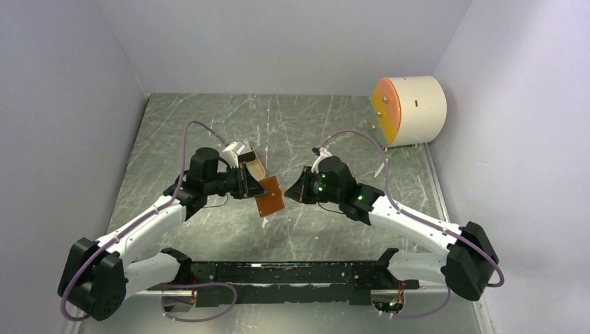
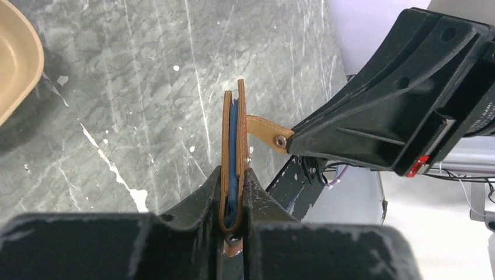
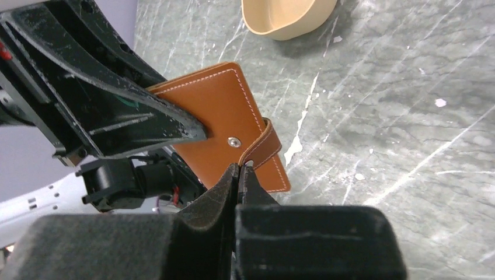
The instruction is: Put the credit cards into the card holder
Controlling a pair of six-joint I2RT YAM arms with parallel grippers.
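Observation:
A brown leather card holder (image 1: 270,197) hangs above the table between my two grippers. My left gripper (image 1: 260,189) is shut on it; the left wrist view shows the holder (image 2: 226,151) edge-on, with a dark blue layer (image 2: 233,146) between its leather sides. A short strap (image 2: 265,128) with a metal snap sticks out toward my right gripper (image 1: 289,195). That gripper is shut, the strap (image 3: 265,144) pinched at its fingertips. In the right wrist view the holder's flat face (image 3: 216,108) with its snap stud shows, partly covered by the left finger. No separate loose card is visible.
A beige container (image 1: 256,164) with a grey box (image 1: 245,154) in it stands behind the left gripper. At the back right is a white drum-shaped cabinet (image 1: 419,111) with an orange and yellow front. Most of the grey marbled table is clear.

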